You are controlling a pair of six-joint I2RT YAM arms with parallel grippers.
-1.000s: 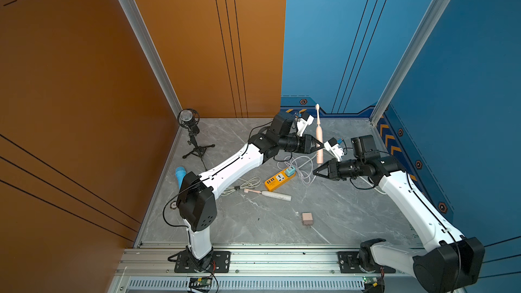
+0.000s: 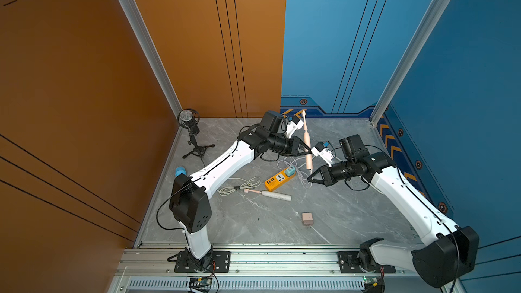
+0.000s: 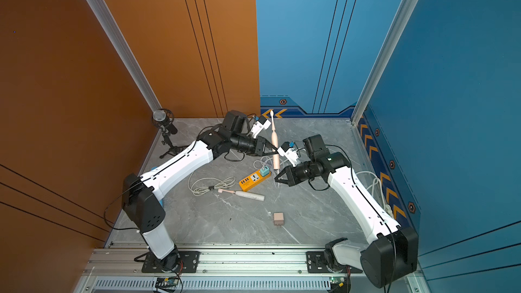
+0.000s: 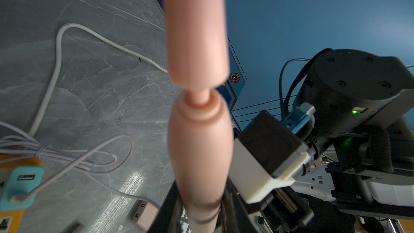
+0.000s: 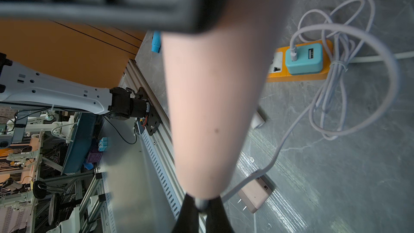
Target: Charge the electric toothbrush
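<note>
A pink electric toothbrush (image 2: 307, 140) stands upright in the air, with my left gripper (image 2: 305, 149) shut on it, as the left wrist view (image 4: 200, 146) shows close up. My right gripper (image 2: 313, 178) is shut just below the handle's bottom end; in the right wrist view its fingertips (image 5: 185, 215) meet under that end, around a small grey tip and the white cable, exact contact unclear. The cable runs to a teal USB adapter (image 5: 304, 62) plugged into the orange power strip (image 2: 274, 183).
A white toothbrush (image 2: 275, 195) lies front-left of the strip, a beige adapter (image 2: 307, 218) nearer the front. A coiled cable (image 3: 209, 188) lies left, and a black stand (image 2: 192, 135) at back left. The front middle of the table is mostly clear.
Both grippers and the held toothbrush have moved left and somewhat lower over the last second. The toothbrush stays upright in my left gripper.
</note>
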